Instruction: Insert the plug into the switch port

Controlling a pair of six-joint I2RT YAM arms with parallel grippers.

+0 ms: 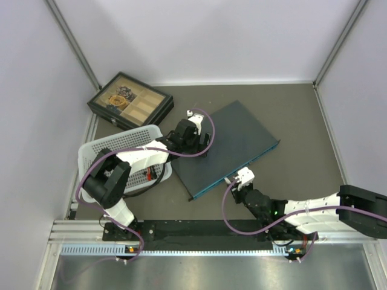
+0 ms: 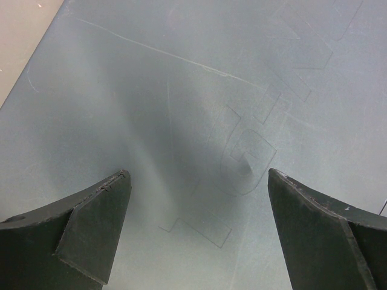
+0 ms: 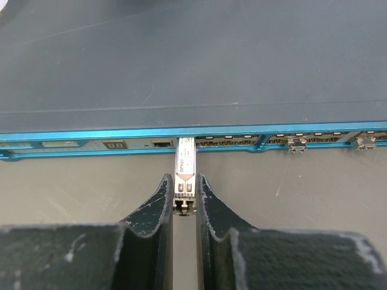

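Observation:
The dark switch [image 1: 230, 142] lies at an angle on the table, its blue-edged port side toward my right arm. In the right wrist view, my right gripper is shut on the tail of a silver plug [image 3: 185, 158]. The plug points straight at the row of ports [image 3: 227, 141], and its far end overlaps the blue front edge. How deep that end sits in a port cannot be made out. My left gripper stands open over the switch's top cover [image 2: 181, 109], nothing between its fingers.
Two other metal plugs [image 3: 297, 145] sit in ports farther right. A white basket [image 1: 115, 140] stands left of the switch, under my left arm, and a black compartment box [image 1: 158, 115] lies behind it. The table right of the switch is bare.

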